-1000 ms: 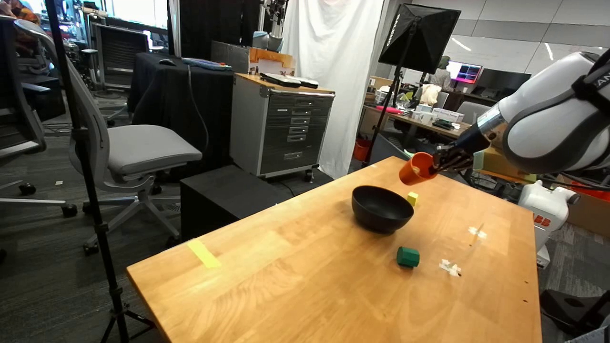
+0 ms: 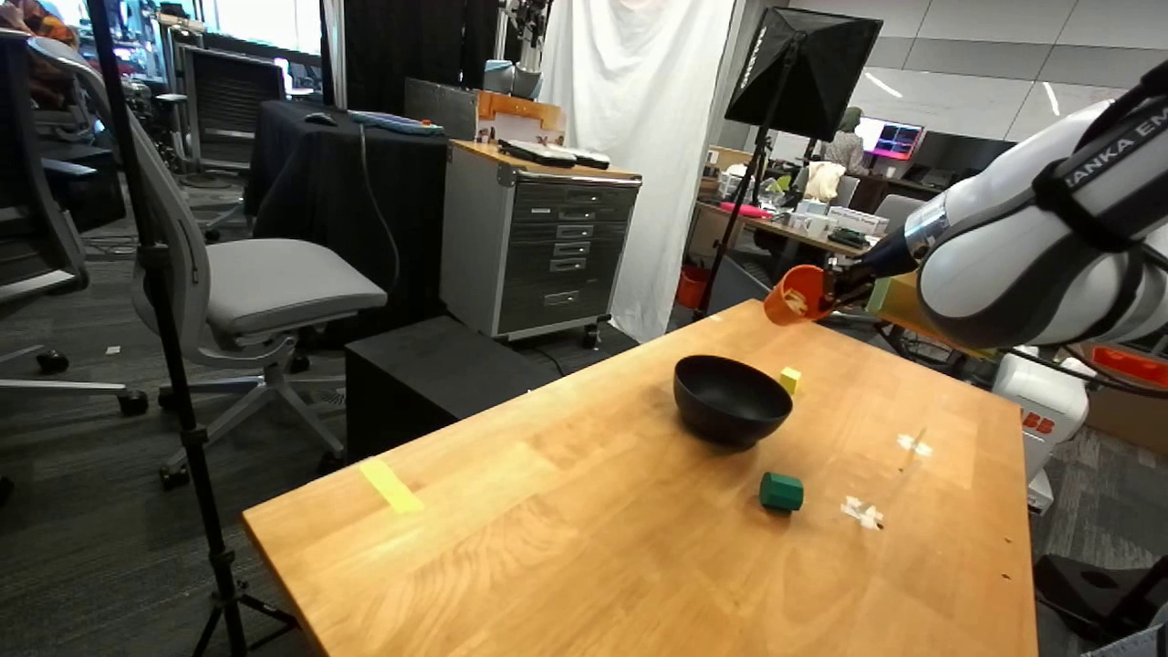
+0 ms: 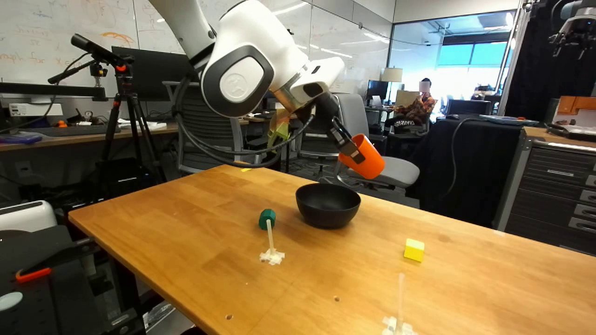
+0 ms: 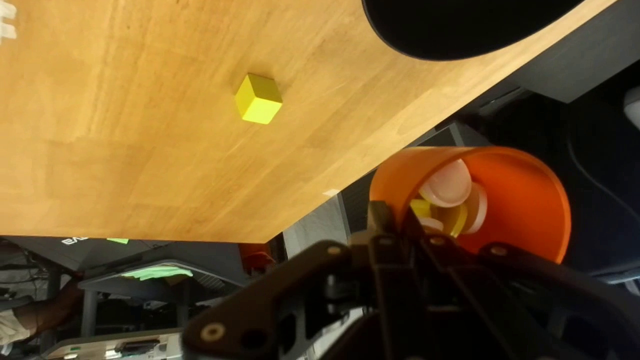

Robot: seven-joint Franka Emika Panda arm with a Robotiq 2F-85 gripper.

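An orange cup (image 4: 528, 204) hangs tilted in the air, my gripper shut on its wall. Inside the cup lie several small white and yellow pieces (image 4: 448, 183), seen in the wrist view. A black bowl (image 2: 731, 400) stands upright on the table. In exterior view 2 the cup (image 3: 364, 158) is above the level of the bowl (image 3: 328, 206) and beyond its far right rim. A yellow cube (image 4: 259, 99) rests on the table apart from the bowl, and a green block (image 2: 780, 492) lies on the bowl's other side.
Two thin upright sticks, one at each taped spot, rise from the wooden table (image 2: 569, 547). The table's near-left part in exterior view 1 is bare apart from a yellow tape strip (image 2: 391, 485).
The cup and gripper have risen slightly, and the cup's tilt has shifted. The arm has swung a little in exterior view 1. Bowl, cube and green block have stayed put.
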